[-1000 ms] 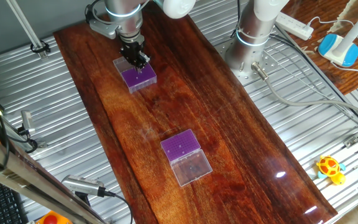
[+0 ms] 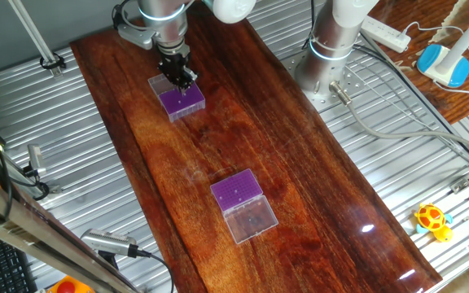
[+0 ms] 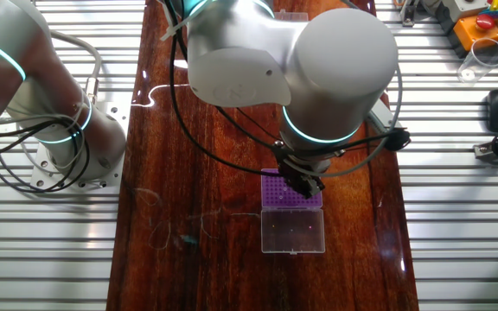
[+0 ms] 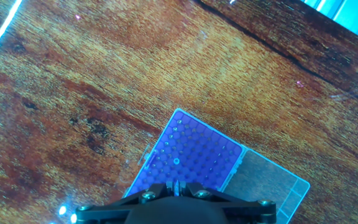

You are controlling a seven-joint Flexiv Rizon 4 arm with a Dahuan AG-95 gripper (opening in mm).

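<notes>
A purple tube rack [image 2: 187,102] in a clear box sits toward the far end of the wooden board, its clear lid [image 2: 161,84] folded open. My gripper [image 2: 183,89] points down just over this rack, close to its surface; whether it touches cannot be told. In the wrist view the dark fingers [image 4: 199,192] of the gripper cover the rack's lower edge. Their tips lie close together, and what is between them is unclear. Small pale specks, perhaps tubes, dot the rack [image 4: 194,149]. A second purple rack [image 2: 236,189], with its open lid [image 2: 251,220], rests nearer the board's middle.
Bare wood [image 2: 194,155] separates the two boxes. The arm's base [image 2: 322,69] stands beside the board on slatted metal. A toy turtle [image 2: 432,220] lies off the board at right. A clear cup [image 3: 481,60] stands off the board in exterior view 2.
</notes>
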